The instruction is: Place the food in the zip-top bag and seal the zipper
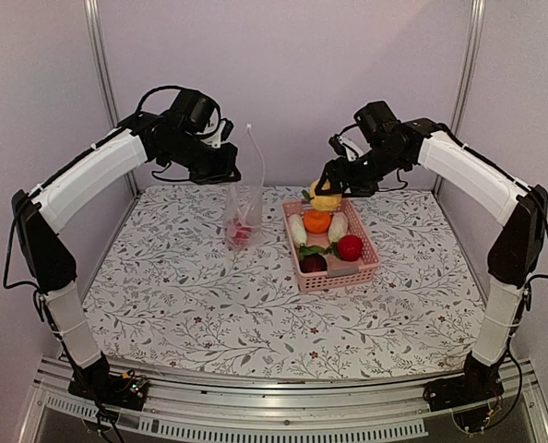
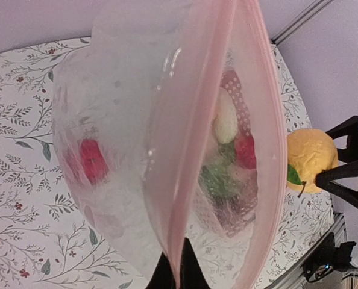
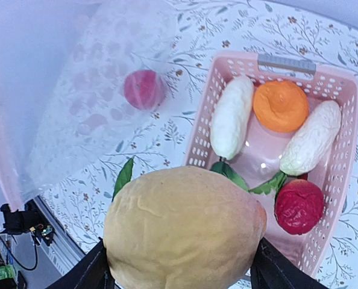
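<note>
A clear zip bag with a pink rim hangs from my left gripper, which is shut on the edge of its open mouth. Low inside the bag lies a red-pink food piece. My right gripper is shut on a round yellow fruit with a green leaf. In the top view this yellow fruit is held above the back of the pink basket, to the right of the bag and apart from it.
In the basket are an orange fruit, two white vegetables with green leaves, a red fruit and a dark round one. The patterned table is clear in front and at left.
</note>
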